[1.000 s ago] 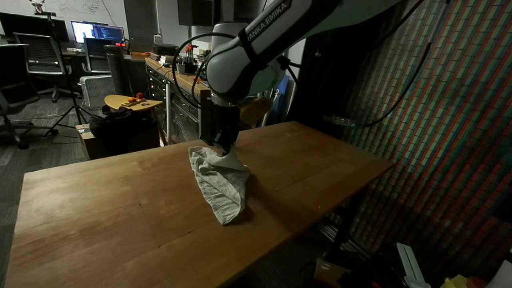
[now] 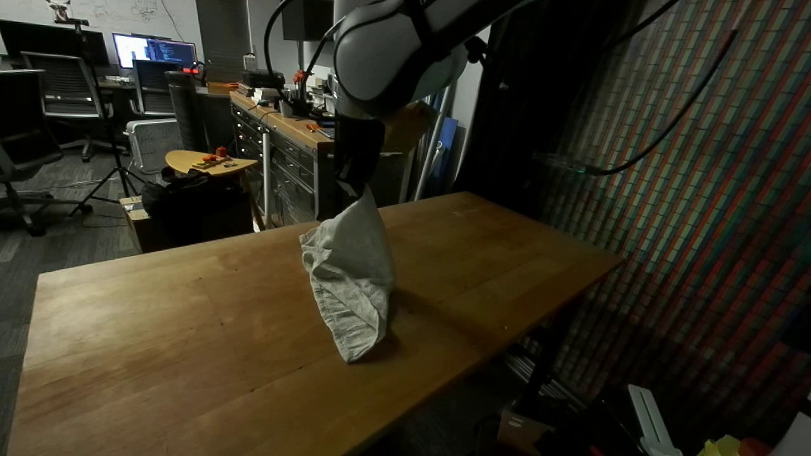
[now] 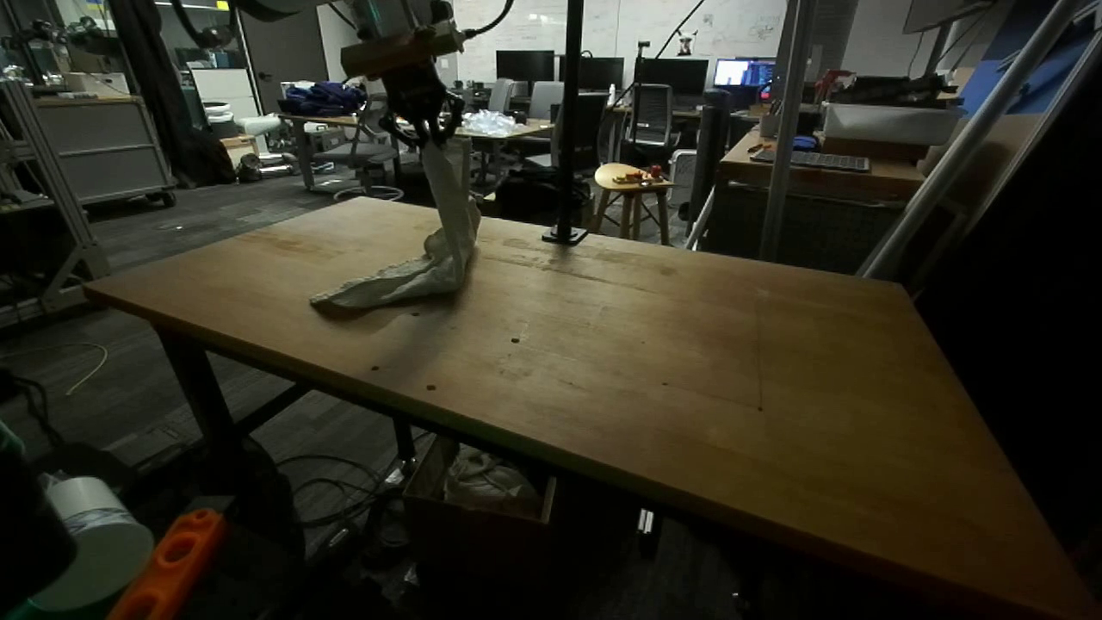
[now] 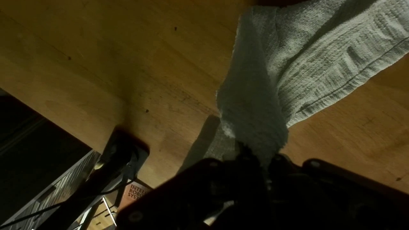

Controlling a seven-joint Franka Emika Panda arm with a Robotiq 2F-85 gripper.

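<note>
A pale grey-white cloth (image 2: 353, 277) rises from the wooden table (image 2: 190, 327) to my gripper (image 3: 425, 136), which is shut on its upper part. In exterior view 2 the lifted part of the cloth (image 3: 450, 196) hangs as a narrow strip, while its lower end lies folded on the tabletop (image 3: 671, 341) toward the near left. The wrist view has the cloth (image 4: 253, 95) running up from between the dark fingers and spreading toward the upper right. The fingertips are mostly in shadow there, so the exact grip is hard to make out.
A black post (image 3: 566, 134) with a flat foot stands at the table's far edge, to the right of the cloth in exterior view 2. The rest of the tabletop is bare. Behind the table are a drawer bench (image 2: 293, 156) and a small stool (image 2: 209, 161).
My gripper has risen well above the table, pulling the cloth's held part up into a tall peak. The cloth's lower end stays on the tabletop, almost where it was.
</note>
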